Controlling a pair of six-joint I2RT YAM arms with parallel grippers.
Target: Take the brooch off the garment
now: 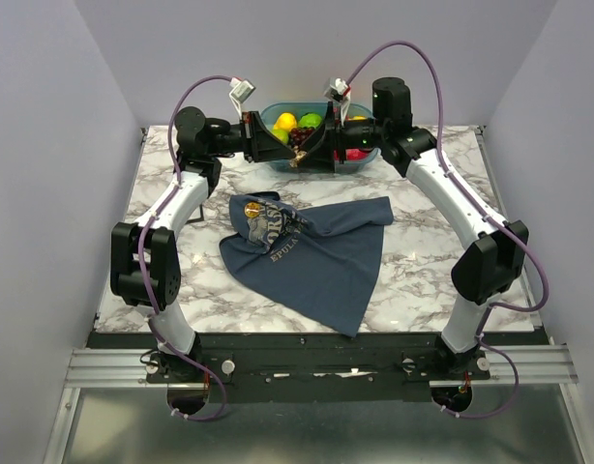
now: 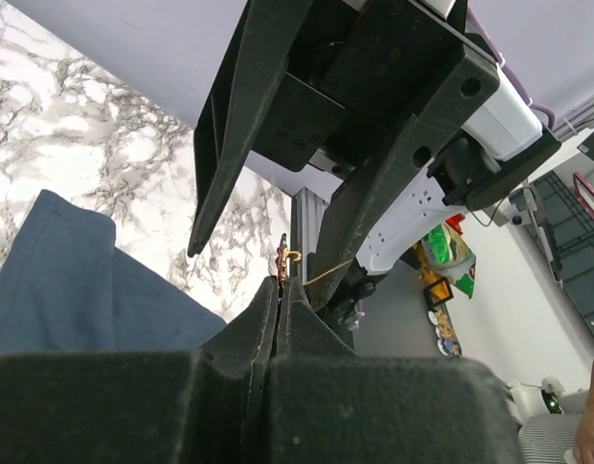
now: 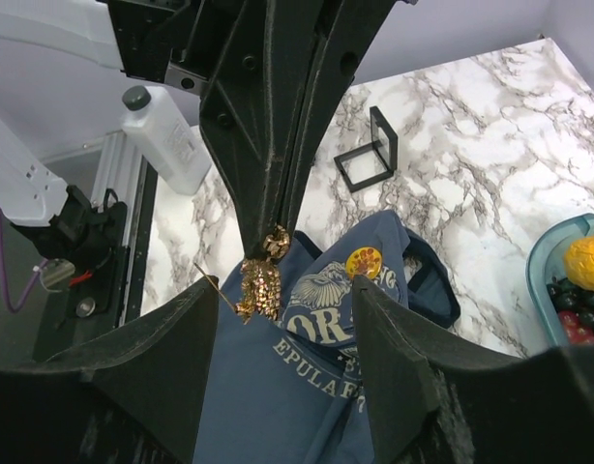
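A gold brooch (image 3: 261, 285) hangs clear of the garment, with my left gripper shut on its edge. Its thin pin sticks out sideways. Around the brooch, my right gripper stands open, one finger (image 3: 195, 324) on the pin side and the other (image 3: 370, 319) apart on the far side. From above, both grippers meet over the table behind the garment, the brooch (image 1: 297, 158) small between them. The dark blue garment (image 1: 321, 256) lies spread and partly folded, bearing printed letters. A round yellow-and-red badge (image 3: 365, 261) is on its folded part.
Behind the grippers stands a teal basket (image 1: 268, 114) of fruit. A small black frame (image 3: 368, 164) lies on the marble table left of the garment. Bare marble (image 1: 423, 261) shows to the garment's right.
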